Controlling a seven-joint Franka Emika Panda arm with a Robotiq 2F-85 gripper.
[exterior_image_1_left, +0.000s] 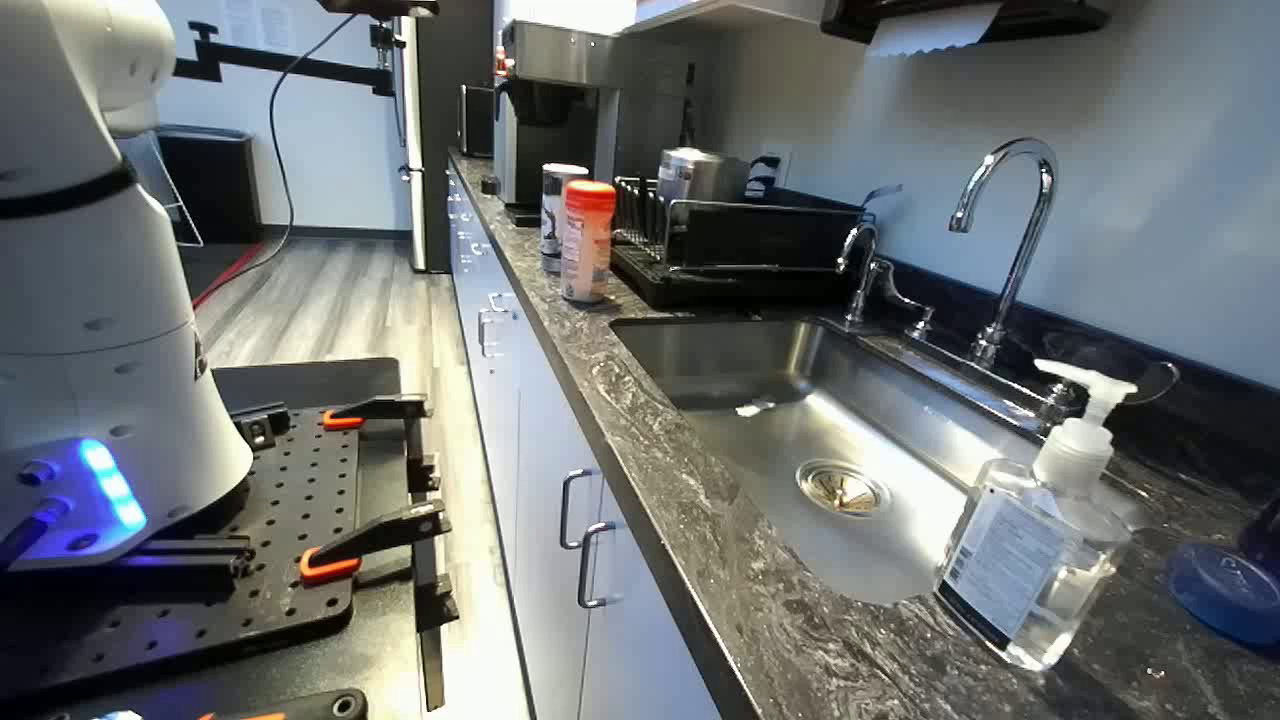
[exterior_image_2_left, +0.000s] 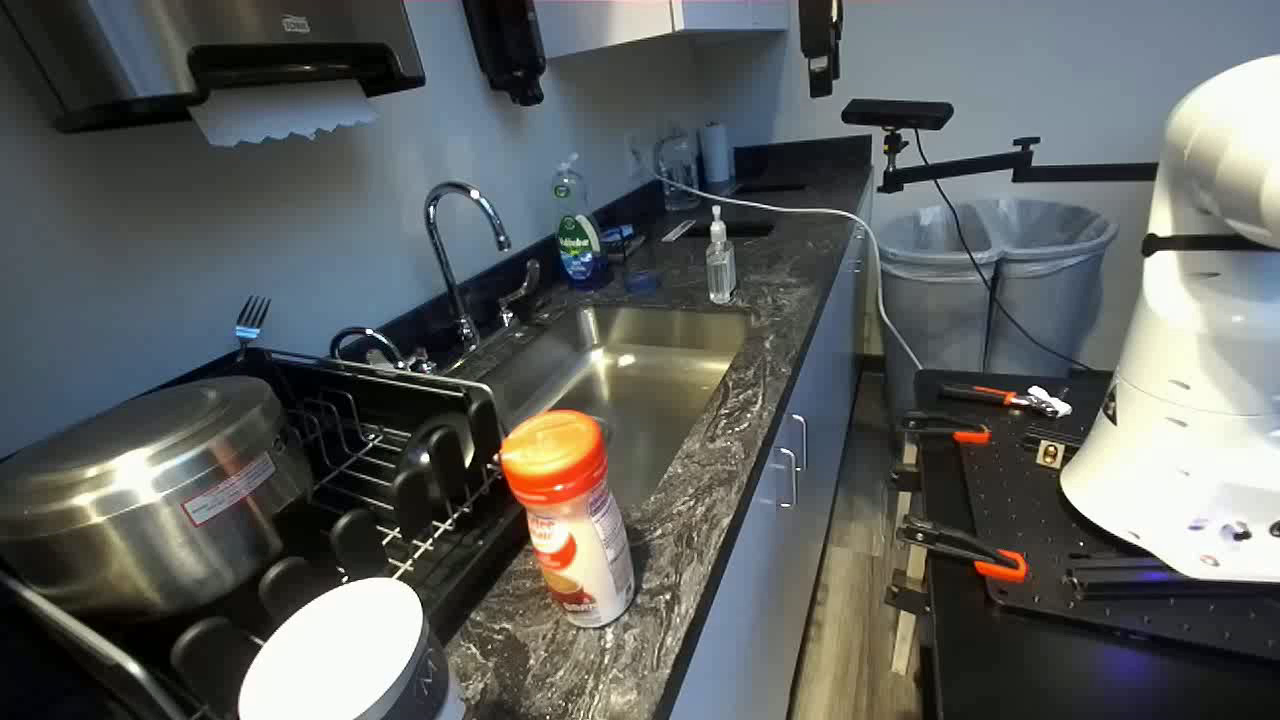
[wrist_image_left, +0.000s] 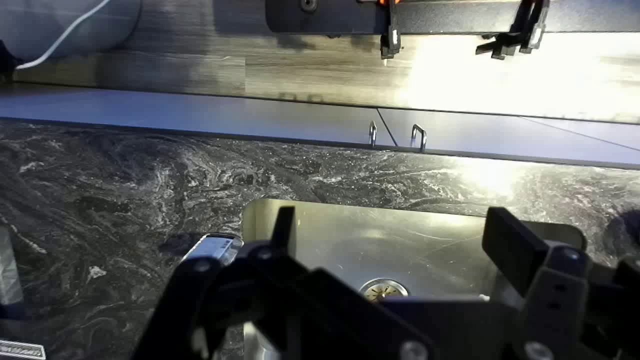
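Note:
In the wrist view my gripper stands open high over the sink, its two fingers wide apart and nothing between them. A clear pump bottle of soap or sanitizer is upright on the counter at the sink's near corner in exterior view 1; the wrist view shows only part of the bottle beside the left finger. A creamer bottle with a red lid stands upright at the sink's other end, by a white-topped canister. Both exterior views leave out most of the gripper.
A black dish rack holding a steel pot sits beside the creamer. The tall faucet rises behind the sink. Blue dish soap stands near the wall. The counter strip in front of the sink is clear.

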